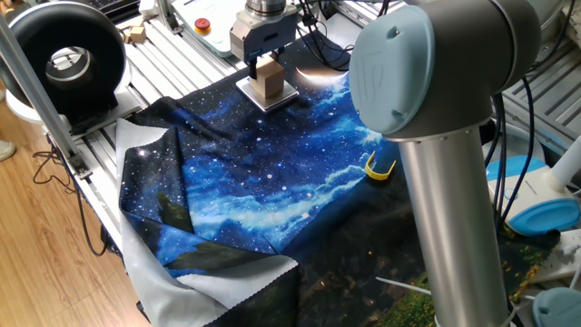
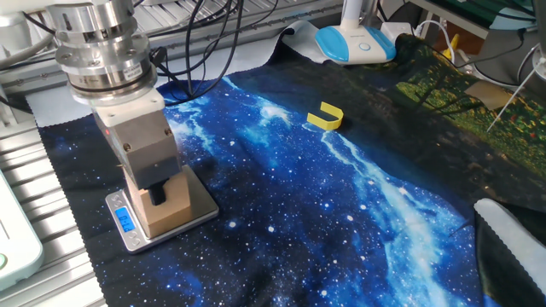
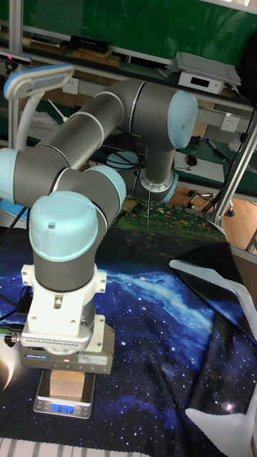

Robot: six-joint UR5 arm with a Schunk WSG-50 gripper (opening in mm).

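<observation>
A plain wooden block (image 1: 268, 80) stands on a small silver digital scale (image 1: 283, 101), which rests on the starry blue cloth at the back of the table. My gripper (image 1: 267, 67) points down over the block, its fingers reaching to the block's sides. In the second exterior view one dark fingertip (image 2: 157, 195) lies against or just in front of the block (image 2: 177, 209); the opposite finger is hidden. Whether the fingers press on the wood cannot be made out. The scale's lit display (image 3: 62, 410) faces the third exterior view, with digits too small to read surely.
A yellow U-shaped piece (image 2: 326, 117) lies on the cloth (image 2: 281, 205), well away from the scale. Cloth folds (image 1: 209, 277) bunch at the near left. Cables hang beside the wrist. A control box with a red button (image 1: 201, 24) stands behind. Mid-cloth is clear.
</observation>
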